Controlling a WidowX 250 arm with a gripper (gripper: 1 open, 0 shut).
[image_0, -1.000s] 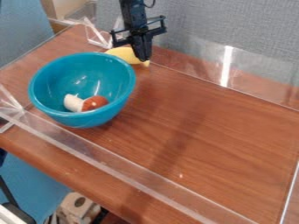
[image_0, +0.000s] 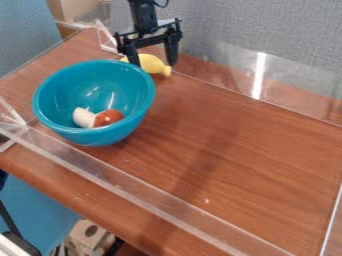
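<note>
My gripper (image_0: 147, 40) hangs at the top centre of the view, open, above a yellow object (image_0: 158, 66) lying on the wooden table near the back wall. The yellow object is partly hidden behind the rim of a teal bowl (image_0: 60, 98) on the left. Inside the bowl are a small white item (image_0: 83, 116) and a reddish round item (image_0: 108, 118).
The wooden table (image_0: 234, 155) is clear on the centre and right. Clear plastic walls edge it, with a grey textured panel (image_0: 267, 40) behind. A blue surface lies below at the front left.
My gripper has risen and moved slightly left, away from the yellow object, which now shows more clearly beneath it. The bowl and its contents have not moved.
</note>
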